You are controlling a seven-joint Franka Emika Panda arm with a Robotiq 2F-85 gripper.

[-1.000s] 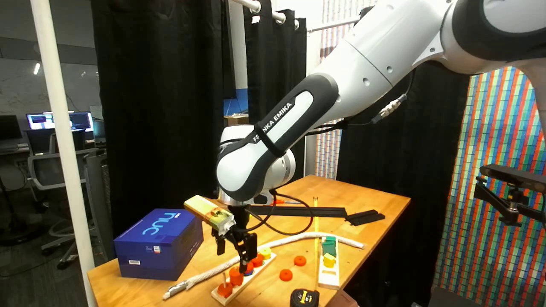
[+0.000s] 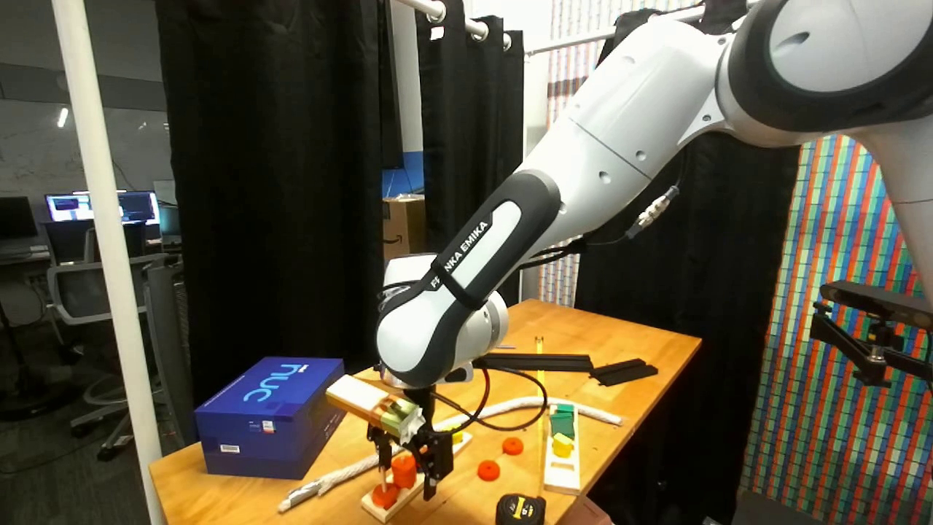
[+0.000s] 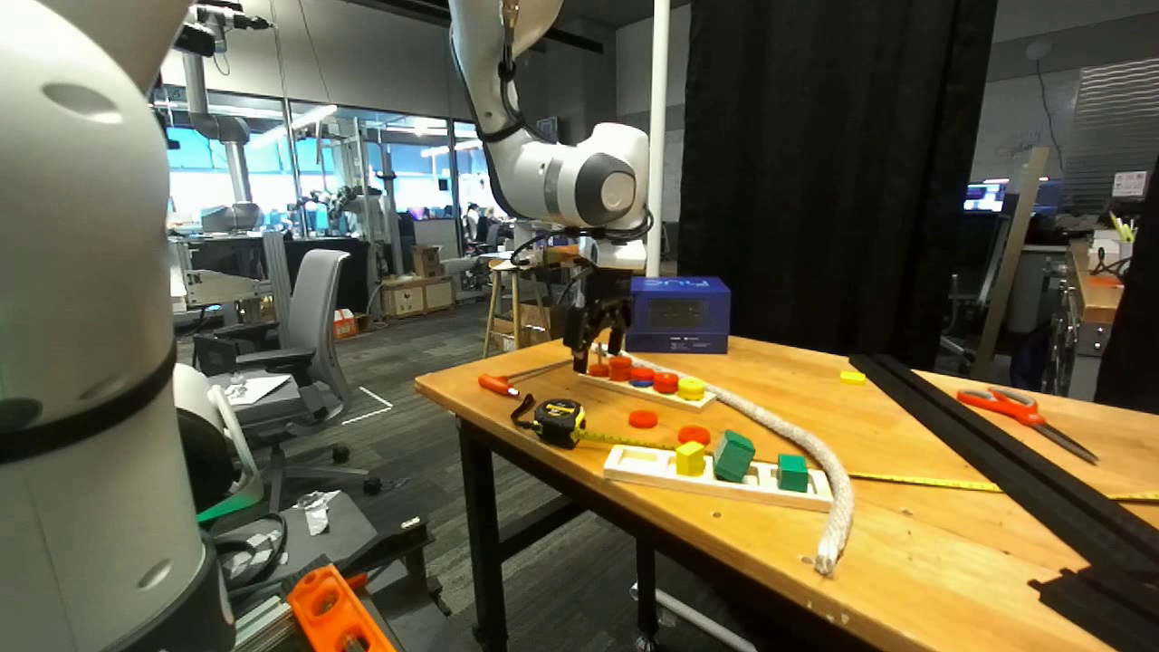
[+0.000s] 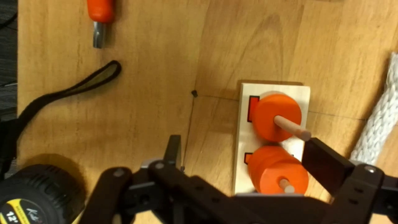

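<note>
My gripper is low over the near end of a wooden peg board [image 4: 246, 179], its fingers wide apart. In the wrist view, one finger [image 4: 326, 164] stands just right of the pegs, while the other is well to the left over bare table. Between them in that view rise a peg with a red disc [image 4: 274, 106] low on it and a second peg with a taller red stack [image 4: 278, 168]; neither is gripped. Further along the board, exterior view 2 shows a blue disc [image 3: 641, 377], more red discs [image 3: 665, 382] and a yellow disc [image 3: 692, 388].
Two loose red discs [image 2: 512, 445] lie on the table. A second board [image 2: 561, 472] carries green and yellow blocks. Around the peg board are a white rope [image 3: 782, 435], a tape measure [image 3: 559, 422], a screwdriver [image 3: 500, 385] and a blue box [image 3: 679, 315].
The arm has come down and slightly to the right in exterior view 1. My gripper has dropped from above the board to beside the red-disc pegs. The discs look unmoved.
</note>
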